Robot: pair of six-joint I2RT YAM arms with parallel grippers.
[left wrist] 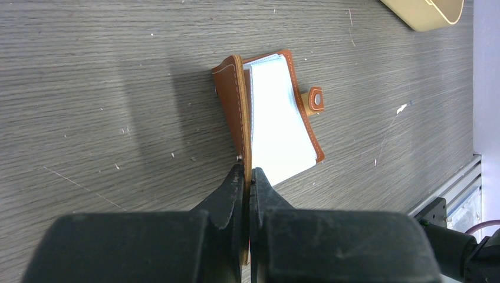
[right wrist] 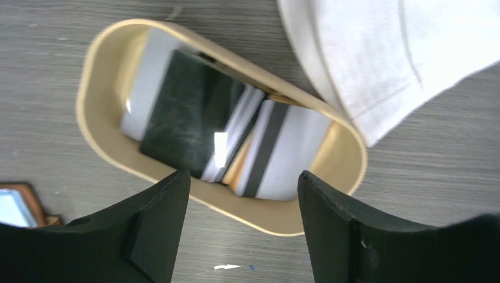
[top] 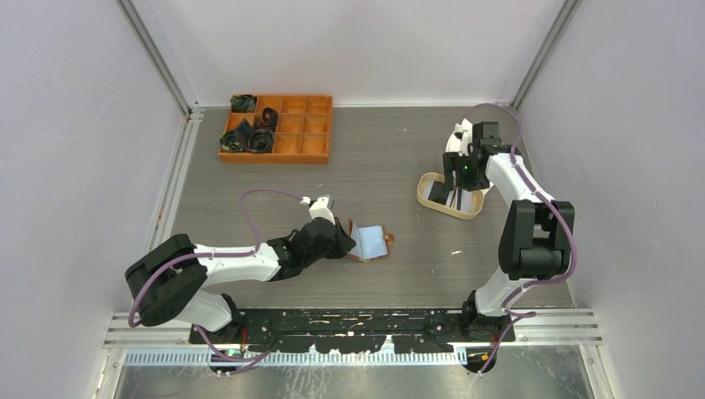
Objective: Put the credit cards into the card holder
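The brown leather card holder (left wrist: 312,141) lies open on the table with white sleeves (left wrist: 282,118) showing. My left gripper is shut on the holder's upright leather flap. A beige oval tray (right wrist: 91,88) holds several cards: a black card (right wrist: 177,112), a white card with a dark stripe (right wrist: 289,153) and others beneath or beside them. My right gripper stands open above the tray, with nothing between its fingers.
A white cloth (right wrist: 377,59) lies behind the tray. An orange compartment box (top: 299,145) with dark coiled items stands at the back left. The table between is clear.
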